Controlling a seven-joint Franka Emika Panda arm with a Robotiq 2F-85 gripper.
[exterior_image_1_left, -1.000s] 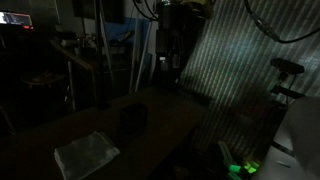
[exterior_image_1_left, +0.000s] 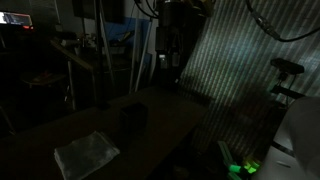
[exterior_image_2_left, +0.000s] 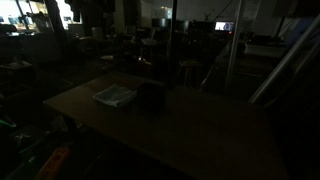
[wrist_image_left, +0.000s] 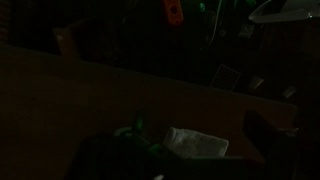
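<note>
The room is very dark. A white folded cloth or packet (exterior_image_1_left: 86, 155) lies flat on the brown table, and beside it stands a small black box (exterior_image_1_left: 133, 117); whether the box is open on top is too dark to tell. In exterior view 2 the white item (exterior_image_2_left: 115, 95) and the black box (exterior_image_2_left: 151, 97) sit near a table edge. My gripper (exterior_image_1_left: 165, 61) hangs above the table's far part, apart from both. The wrist view shows dark fingers spread wide, the white item (wrist_image_left: 197, 143) appearing between them farther below; nothing is held.
A corrugated wall (exterior_image_1_left: 235, 75) rises behind it on the right in exterior view 1. Beyond the table edge, the wrist view shows an orange object (wrist_image_left: 173, 11) and dim clutter.
</note>
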